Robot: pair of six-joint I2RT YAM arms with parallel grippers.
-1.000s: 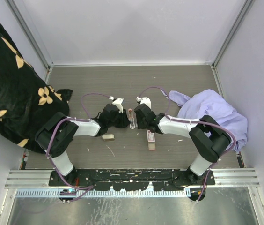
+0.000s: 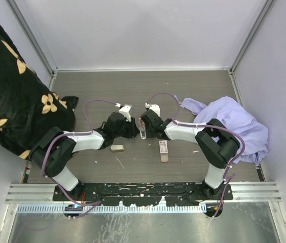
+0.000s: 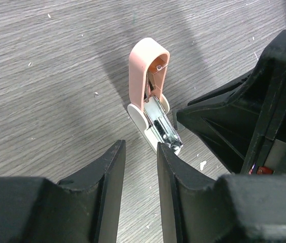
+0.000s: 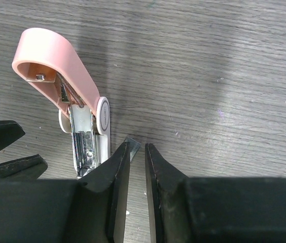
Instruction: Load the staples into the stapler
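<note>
The pink-and-white stapler [image 2: 142, 129] stands between the grippers, its pink top [image 3: 143, 58] raised and its metal magazine [image 4: 84, 145] exposed. My left gripper is part open just short of the stapler, nothing seen between its fingers. My right gripper is beside the stapler's white base, fingertips a little apart over a small grey piece [image 4: 133, 147] on the table, probably staples; whether it touches that piece I cannot tell.
A boxy staple pack [image 2: 164, 151] lies below the right arm, and a tan block [image 2: 117, 148] below the left gripper. A lilac cloth [image 2: 229, 121] fills the right; a dark patterned blanket [image 2: 26, 91] fills the left.
My left gripper has shifted slightly left from the stapler. My right gripper has moved a little left toward it.
</note>
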